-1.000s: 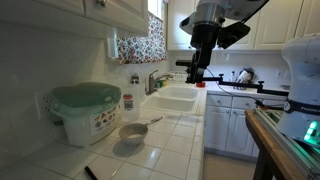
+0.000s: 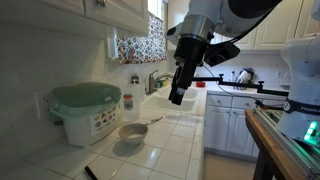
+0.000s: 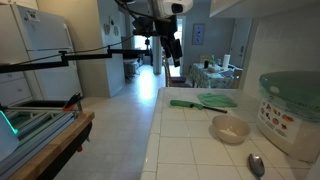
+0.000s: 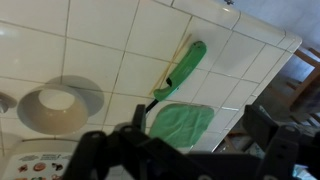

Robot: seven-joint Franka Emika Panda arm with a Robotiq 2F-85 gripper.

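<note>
High over the white tiled counter, my gripper stands open, its two dark fingers wide apart and no object held. Below it in the wrist view are a green-handled tool (image 4: 183, 68) with a dark end and a folded green cloth (image 4: 182, 125). A beige bowl (image 4: 52, 110) sits to the left in that view. From the second exterior view, the bowl (image 3: 229, 128) rests upright between the green tool (image 3: 186, 104) and a metal spoon (image 3: 256, 165). The gripper (image 3: 174, 72) is clearly apart from all of them.
A white basket with a green cover (image 2: 88, 110) stands against the wall, with a bottle (image 2: 128, 102) beside it. The sink (image 2: 178, 99) lies farther along the counter. Bare tiles (image 3: 182, 145) run along the counter's open edge.
Over the last second my gripper has come lower and moved toward the first exterior camera. The objects on the counter have stayed put.
</note>
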